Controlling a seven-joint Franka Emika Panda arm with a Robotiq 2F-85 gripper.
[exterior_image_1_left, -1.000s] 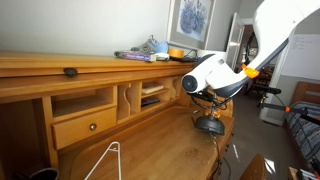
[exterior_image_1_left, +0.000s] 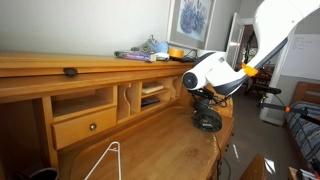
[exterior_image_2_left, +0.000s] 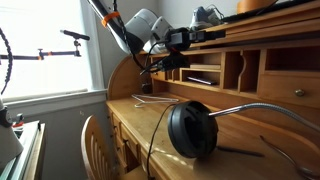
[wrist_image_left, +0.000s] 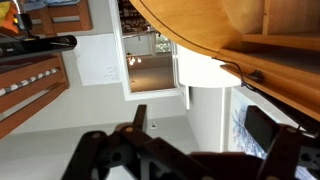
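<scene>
A black round lamp head (exterior_image_1_left: 207, 121) stands low over the far right end of the wooden desk, with its open face turned toward the camera in exterior view 1. In exterior view 2 the same lamp head (exterior_image_2_left: 192, 130) is large in front, on a silver bent neck (exterior_image_2_left: 262, 108). My gripper (exterior_image_2_left: 163, 68) hangs above the desk, apart from the lamp there. The wrist view shows my gripper open, its dark fingers wide apart with nothing between them. A bent white wire (exterior_image_1_left: 104, 160) lies on the desktop.
The wooden desk (exterior_image_1_left: 140, 150) is mostly bare. Behind it stand shelves, cubbies and a small drawer (exterior_image_1_left: 84, 127). An orange item (exterior_image_1_left: 181, 52), a sneaker and a book (exterior_image_1_left: 133, 54) rest on the top ledge. A dark cable (exterior_image_2_left: 155, 132) runs down beside the lamp.
The lamp head has turned from a flatter side-on pose to show its round face, and sits slightly higher. My arm has hardly moved.
</scene>
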